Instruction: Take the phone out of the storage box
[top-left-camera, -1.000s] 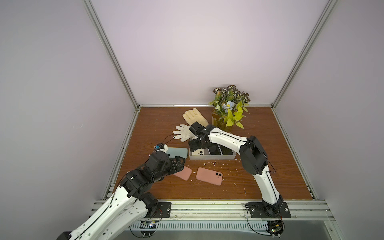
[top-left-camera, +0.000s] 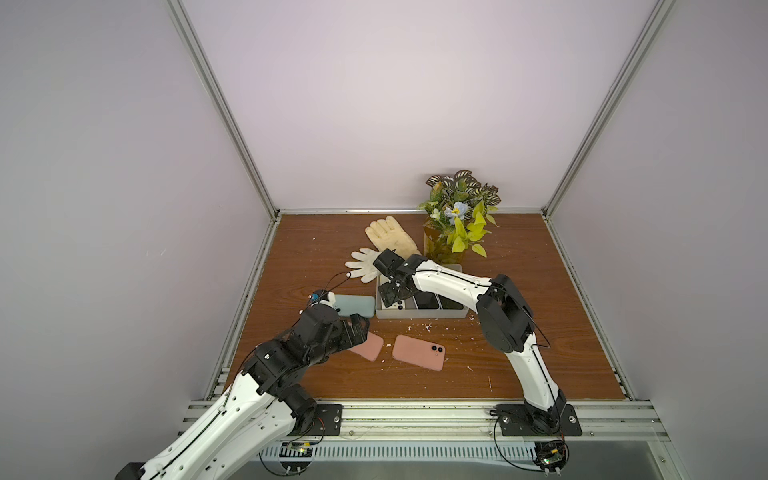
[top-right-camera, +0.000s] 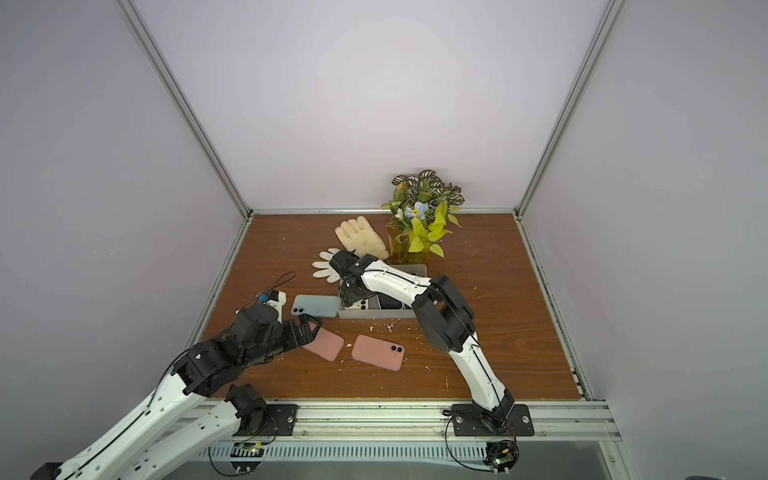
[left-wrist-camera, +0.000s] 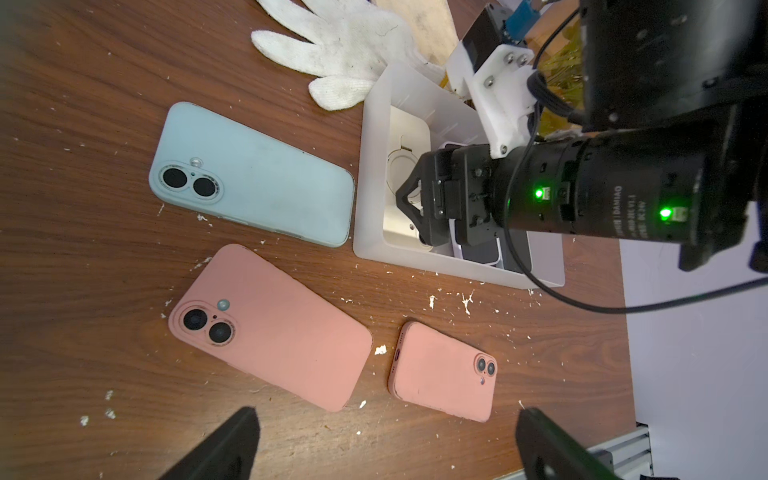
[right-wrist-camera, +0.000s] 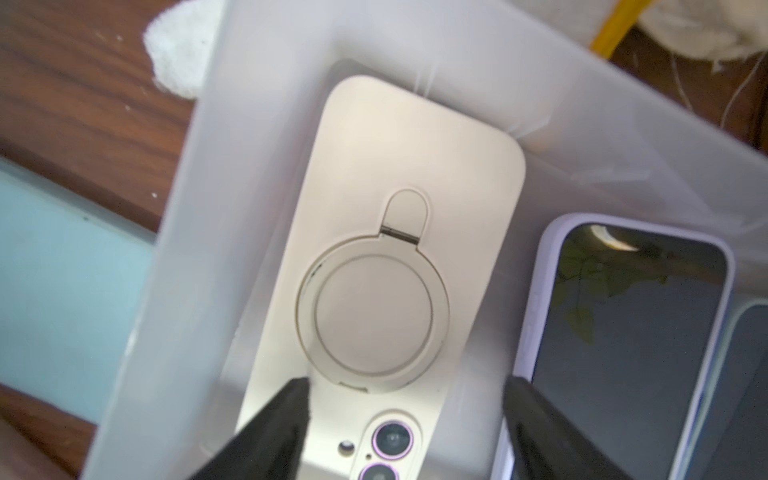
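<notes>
A translucent storage box (right-wrist-camera: 172, 264) holds a cream phone with a ring stand (right-wrist-camera: 408, 144) along its left side, a lilac-cased phone (right-wrist-camera: 624, 328) screen up beside it, and another dark phone (right-wrist-camera: 740, 400) at the right. My right gripper is down at the box over the cream phone, its blurred fingers part open either side of the camera end; whether they touch it I cannot tell. My left gripper stands open above the table, left and in front of the box, nothing between its fingers.
A light blue phone (left-wrist-camera: 256, 176) lies left of the box, two pink phones (left-wrist-camera: 280, 336) (left-wrist-camera: 440, 368) in front. Gloves (top-left-camera: 388, 232) and a plant (top-left-camera: 464, 224) stand behind it. The table's right side is mostly clear.
My right gripper has shifted slightly over the box's left end. The box has moved very slightly left. The left arm is nearly still.
</notes>
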